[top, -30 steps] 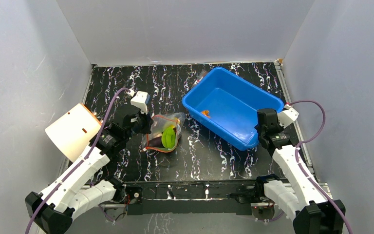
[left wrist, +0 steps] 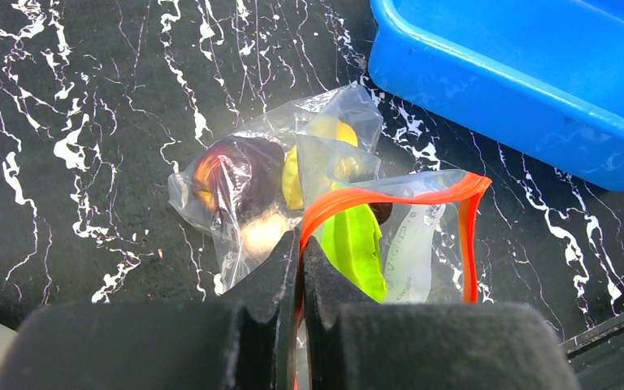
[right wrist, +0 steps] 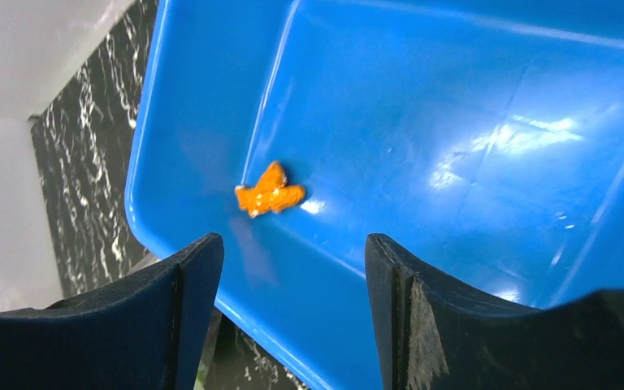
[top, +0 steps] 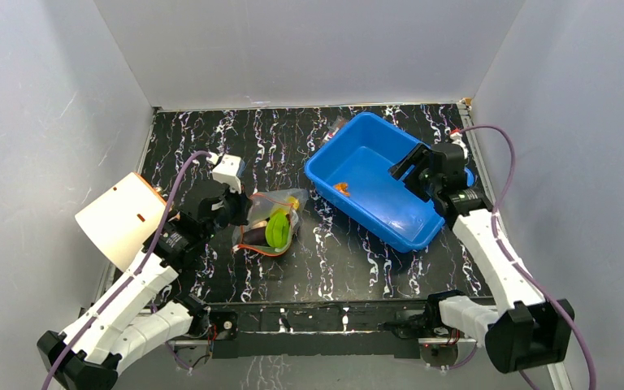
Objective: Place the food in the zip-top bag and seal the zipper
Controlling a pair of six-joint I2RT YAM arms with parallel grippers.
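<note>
The zip top bag [top: 270, 221] lies open on the dark table, holding a green item [left wrist: 349, 244], a yellow piece [left wrist: 292, 175] and other food seen through the plastic. My left gripper is shut on the bag's orange-edged rim. In the blue bin [top: 390, 219] a small orange food item [right wrist: 268, 195] lies near one end. My right gripper is above the bin with its fingers apart, nothing between them, the orange item ahead of them in the right wrist view.
A cream board [top: 118, 219] leans at the left beside the left arm. A small clear packet [top: 335, 126] lies behind the bin. Bare table separates the bag from the front edge and the bin.
My right gripper has swung left over the bin and its fingers now show. The left gripper has shifted slightly toward the front with the bag rim.
</note>
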